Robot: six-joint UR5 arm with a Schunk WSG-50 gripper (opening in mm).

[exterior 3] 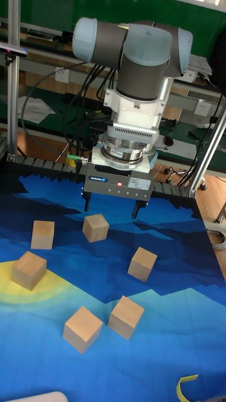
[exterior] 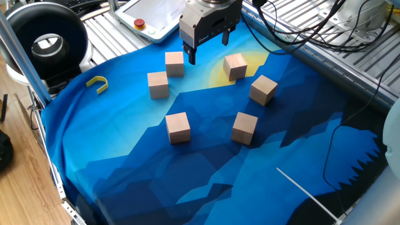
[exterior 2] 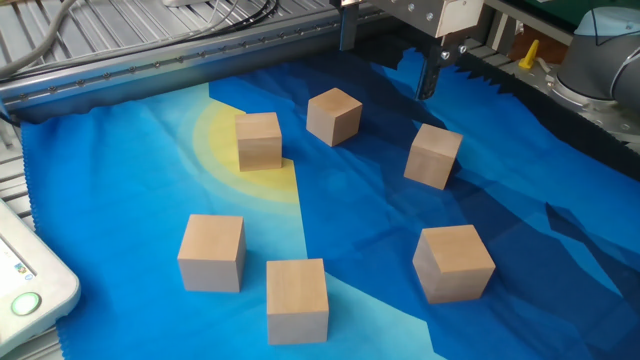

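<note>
Several plain wooden cubes lie apart in a loose ring on a blue patterned cloth. In exterior view 1 they include one on the yellow patch (exterior: 235, 67), a right-hand cube (exterior: 263, 90), a front-right cube (exterior: 244, 129), a front-left cube (exterior: 178, 128) and two close neighbours, a left cube (exterior: 158, 85) and a back cube (exterior: 174, 64). My gripper (exterior: 209, 52) hangs in the air above the cloth, its two dark fingers spread wide and pointing down. Exterior view 3 also shows the gripper (exterior 3: 112, 210) open, with nothing between its fingertips and no cube touched.
A yellow hooked strip (exterior: 98, 84) lies at the cloth's left edge. The teach pendant (exterior: 150, 17) with its red button sits behind the cloth. Black cables (exterior: 312, 34) run across the slatted table at the back right. The cloth's front is otherwise free of cubes.
</note>
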